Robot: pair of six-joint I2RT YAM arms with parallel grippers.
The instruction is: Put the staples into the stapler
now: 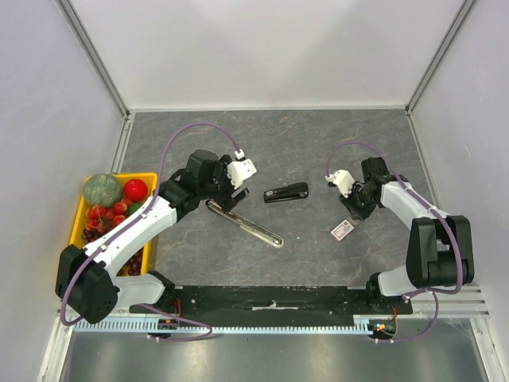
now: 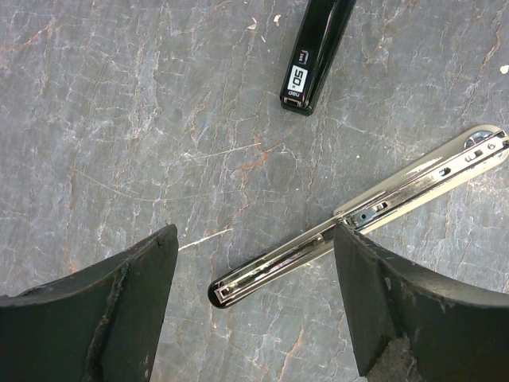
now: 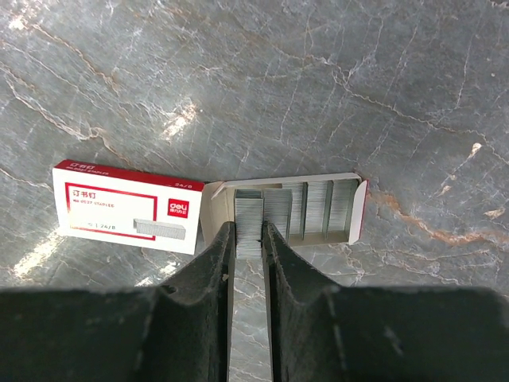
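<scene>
A long opened stapler (image 2: 413, 181) with metal channel lies under my left gripper, whose fingers stand open with nothing between them. A second black stapler (image 2: 316, 56) lies farther off. In the right wrist view a red-and-white staple box lid (image 3: 127, 208) lies beside an open tray (image 3: 338, 208) holding several staple strips. My right gripper is at the tray's left end, its narrowly parted fingers either side of one strip (image 3: 249, 207); whether they press on it I cannot tell.
A yellow basket of fruit and vegetables (image 1: 79, 223) stands at the left beside my left arm. The back of the grey table (image 1: 278, 143) is mostly clear. White walls border the sides and back.
</scene>
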